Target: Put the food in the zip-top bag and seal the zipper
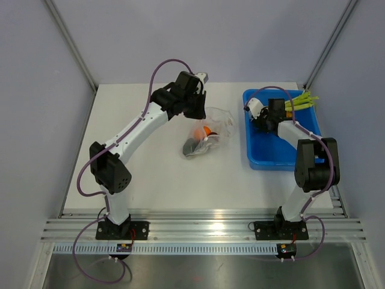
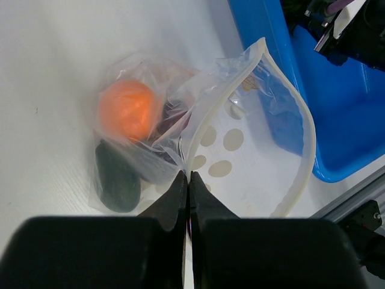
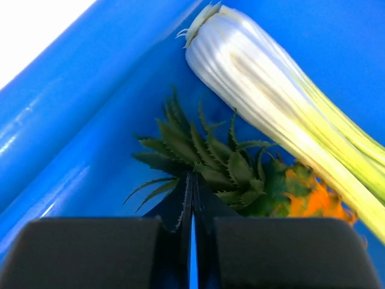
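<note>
The clear zip bag (image 1: 207, 132) holds an orange fruit (image 2: 126, 108) and a dark green item (image 2: 117, 177). My left gripper is shut on the bag's opening edge, which rises from it in a loop. My right gripper is shut inside the blue bin (image 1: 271, 153), its tips at the spiky leaves (image 3: 231, 168) of a pineapple with an orange body (image 3: 316, 205); whether any leaf is between them I cannot tell. A pale celery stalk (image 3: 252, 72) lies beside the pineapple.
The bin fills the right of the white table, with a narrow gap between it and the bag. The table's left and front are clear.
</note>
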